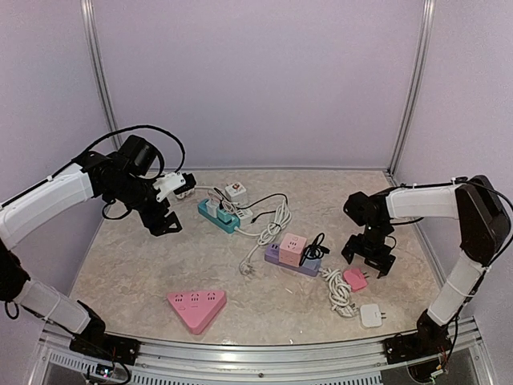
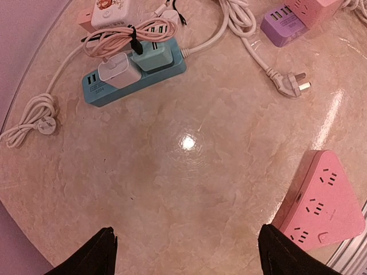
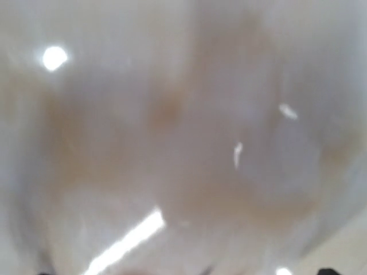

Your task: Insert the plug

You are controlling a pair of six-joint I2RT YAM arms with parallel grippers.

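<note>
A pink plug (image 1: 355,279) lies on the table at the right in the top view, its prongs pointing right. My right gripper (image 1: 369,255) is low over the table just behind it, open, with nothing visible between its fingers. The purple power strip (image 1: 309,269) sits to the left, carrying a pink cube (image 1: 293,248) and a bundled black cable (image 1: 314,249). A white plug (image 1: 371,315) rests near the front edge. High over the left side hangs my left gripper, its fingers (image 2: 103,252) apart and empty. The right wrist view is a blurred close-up of the tabletop.
Coiled white cord (image 1: 340,293) lies against the pink plug's left side. A teal strip (image 2: 135,86) with plugs stands at the back, and a loose cord ends in a white plug (image 2: 289,84). A pink triangular socket (image 1: 197,309) is front left. The middle front is clear.
</note>
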